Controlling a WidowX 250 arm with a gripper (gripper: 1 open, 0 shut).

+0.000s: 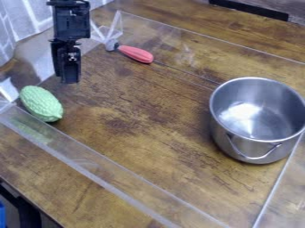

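My black gripper (68,69) hangs at the upper left, above and apart from a green textured oval object (42,103), which lies at the left on the wooden table inside clear low walls. Nothing shows in the gripper; whether its fingers are open or shut is too small to tell.
A steel pot (258,120) stands at the right. A pink-handled tool (135,53) lies at the back, near the gripper. The middle of the wooden table (143,134) is clear, with transparent walls along its sides.
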